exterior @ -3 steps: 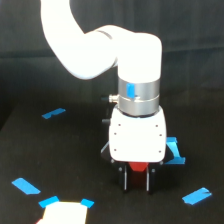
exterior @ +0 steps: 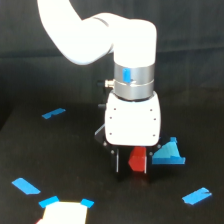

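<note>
My gripper (exterior: 131, 162) hangs from the white arm in the middle of the camera view, its two dark fingers spread apart. A small red object (exterior: 138, 159) shows below the white hand, between the fingers in the picture and closer to the right one. On its left side a dark gap separates it from the left finger. The hand covers its upper part. Whether the right finger touches it, and how far the object lies from the fingers in depth, cannot be told.
A blue tape patch (exterior: 168, 153) lies on the black surface just right of the hand. Further tape strips lie at the left (exterior: 26, 186), back left (exterior: 53, 113) and right (exterior: 197, 196). A pale object (exterior: 64, 213) stands at the front left edge. Much of the dark surface is clear.
My gripper has shifted a little left and higher in the picture, and its fingers look wider apart. The red object stays at about the same spot, with more of it showing.
</note>
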